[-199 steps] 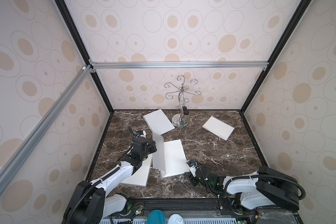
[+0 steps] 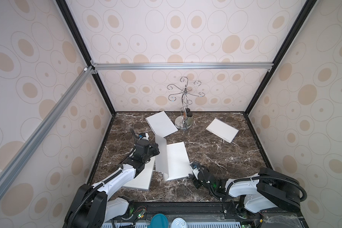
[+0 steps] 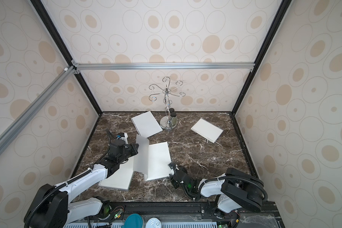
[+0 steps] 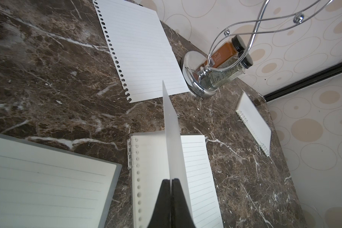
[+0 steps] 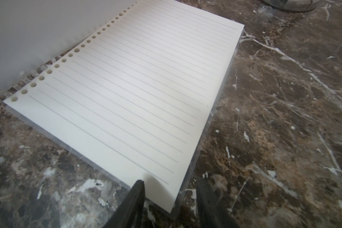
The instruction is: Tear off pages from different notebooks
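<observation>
The middle notebook [image 2: 179, 159] lies open on the table, lined pages up, with a row of holes and clear rings along its left side. One leaf [image 4: 172, 125] stands upright over it, and my left gripper is shut on that leaf, its fingers closed together at the page. At the notebook's near right corner, my right gripper is part open. In the right wrist view its fingers stand either side of that corner of the notebook [image 5: 140, 95]; no grip on it shows.
Another lined notebook [image 3: 119, 178] lies under the left arm. A loose punched sheet [image 2: 161, 123] is at the back, beside a chrome stand [image 2: 183, 123] with spice jars. A small pad [image 2: 222, 130] lies back right. Bare table spreads between it and the right arm.
The right arm has shifted slightly to the left. The left arm and the raised leaf look unmoved.
</observation>
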